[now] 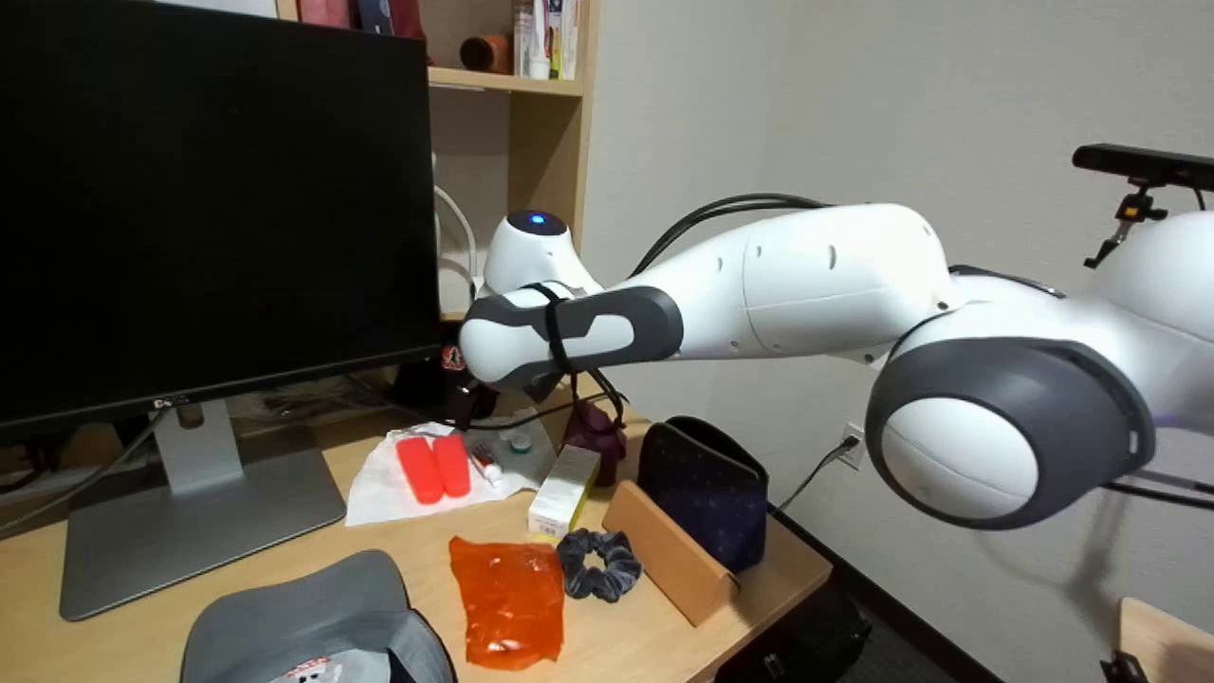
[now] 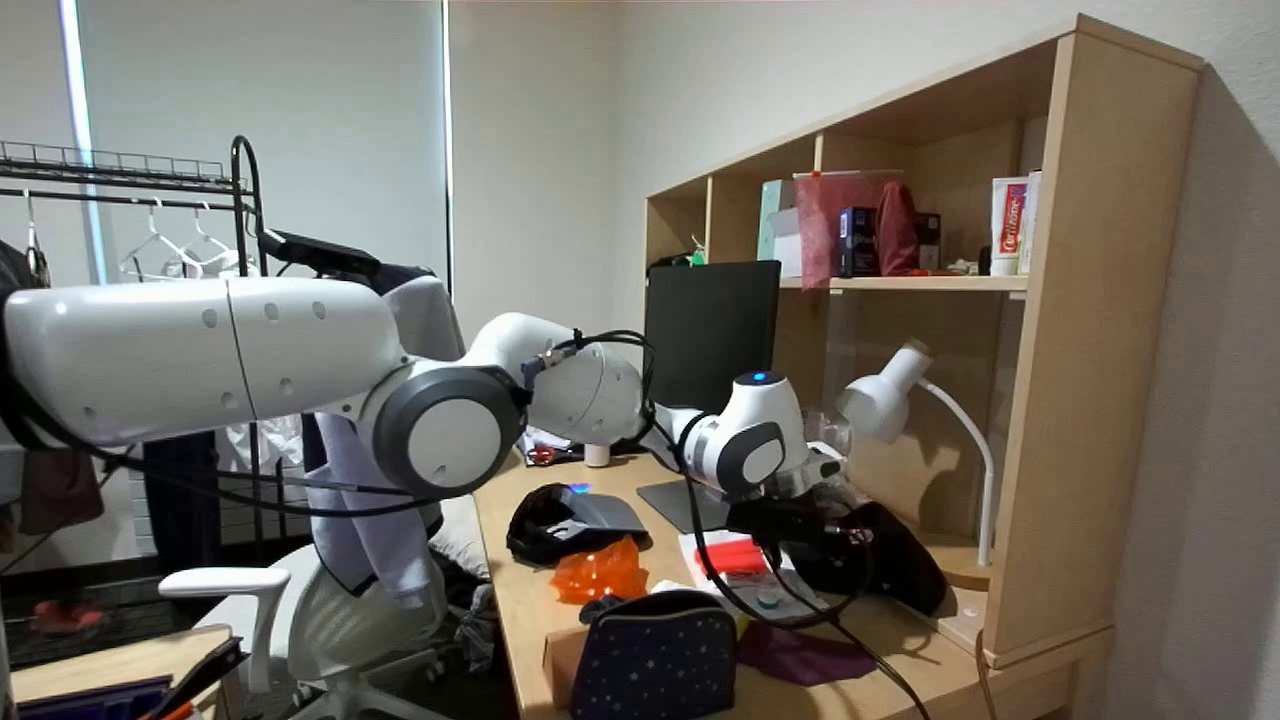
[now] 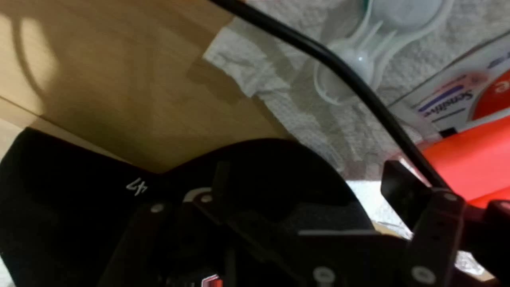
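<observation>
My gripper stands open in the wrist view, over the black cap [image 3: 267,167] with a small white "47" mark. The cap lies beneath and between the dark fingers; no grip on it shows. Black on black hides where the fingertips end and whether they touch it. In exterior view 2 the gripper [image 2: 792,523] points down at the back of the desk, beside the black cap [image 2: 894,564]. Exterior view 1 shows the cap's logo [image 1: 452,359] behind the wrist, the rest mostly covered by the monitor and the arm.
A white cloth [image 1: 376,495] bears red cases [image 1: 421,469], a toothpaste tube [image 1: 487,467] and a lens case [image 3: 342,71]. A black cable [image 3: 330,59] crosses near the right finger. The monitor [image 1: 216,205] stands left; the lamp [image 2: 882,396] rises behind the cap.
</observation>
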